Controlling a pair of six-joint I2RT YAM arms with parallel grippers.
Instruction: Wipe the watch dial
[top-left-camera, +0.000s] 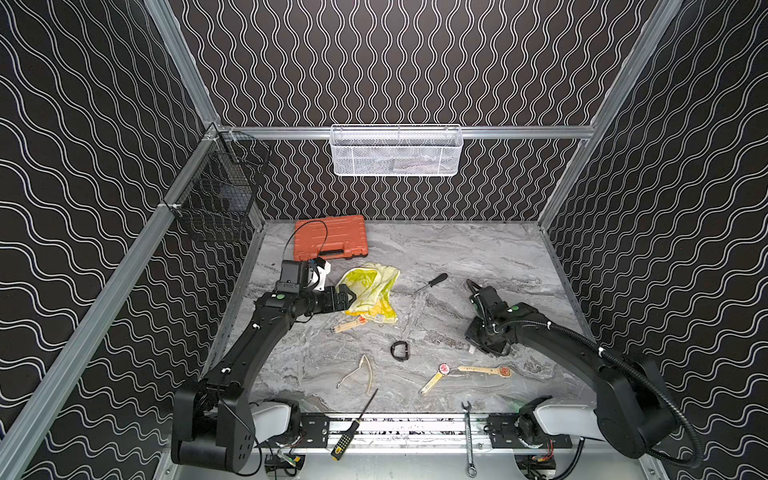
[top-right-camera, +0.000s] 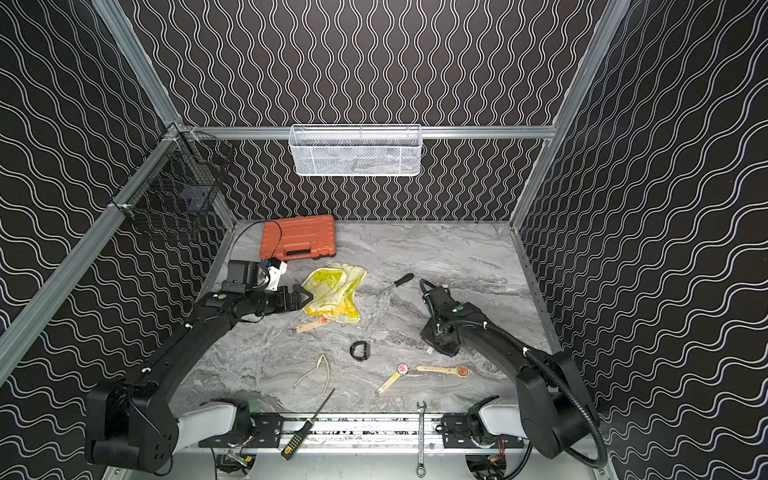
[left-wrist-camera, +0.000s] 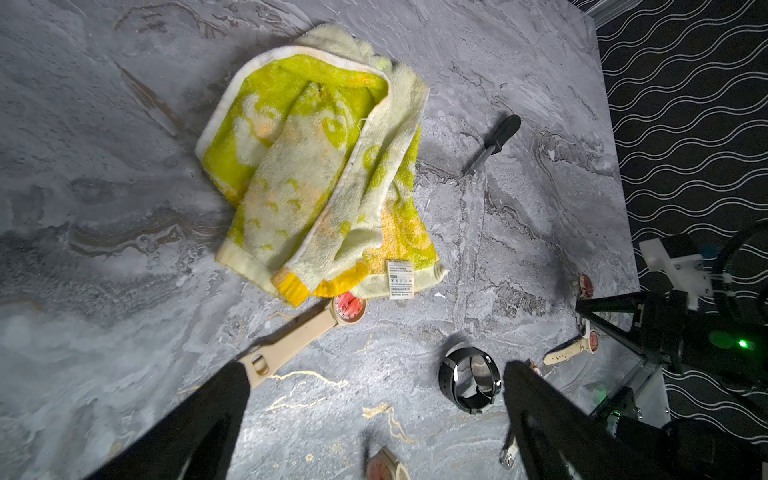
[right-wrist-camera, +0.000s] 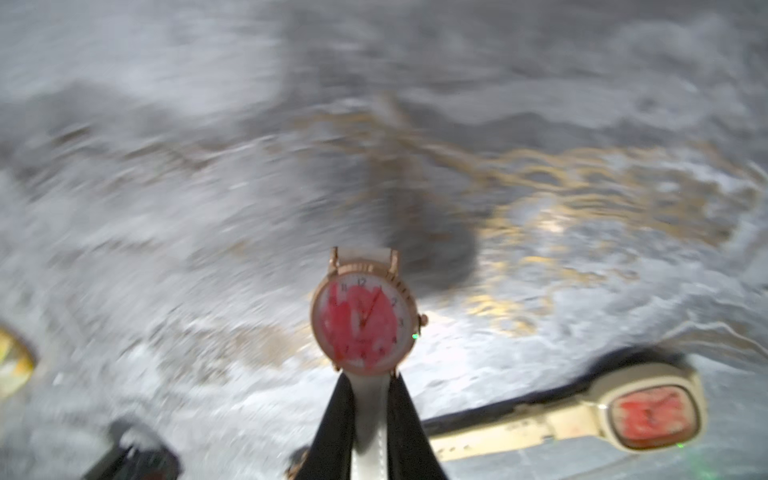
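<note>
My right gripper is shut on the pale strap of a round watch (right-wrist-camera: 361, 324), its dial smeared with red, held above the table. My left gripper stands open beside a yellow-and-white cloth (left-wrist-camera: 312, 176), as the top views show. A beige watch (left-wrist-camera: 348, 308) lies at the cloth's lower edge. A square beige watch (right-wrist-camera: 648, 416) lies below the held one in the right wrist view, and a black round watch or band lies mid-table.
An orange case (top-left-camera: 330, 236) lies at the back left. A screwdriver (top-left-camera: 437, 279) lies right of the cloth. A wrench (top-left-camera: 469, 438) and another screwdriver (top-left-camera: 345, 440) rest at the front edge. The back right table is clear.
</note>
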